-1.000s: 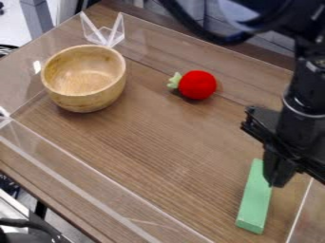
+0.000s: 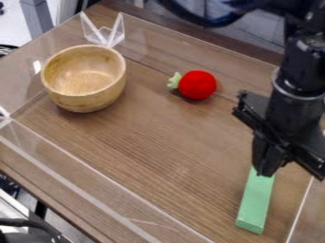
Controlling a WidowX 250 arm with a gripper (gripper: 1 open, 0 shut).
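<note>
The dark gripper point(image 2: 267, 163) is at the right of the camera view, shut with nothing visible between its fingers, hanging just above the upper end of a pale green bar point(image 2: 254, 207) on the wooden table point(image 2: 140, 180). A red tomato-like object point(image 2: 199, 85) with a green top lies at the back middle. A wooden bowl point(image 2: 83, 78) sits at the left.
A clear white item point(image 2: 105, 30) is at the back left. The middle and front left of the table are clear. Cables cross the lower left corner.
The gripper has moved a little to the left over the last second. The bar, red object and bowl have not moved.
</note>
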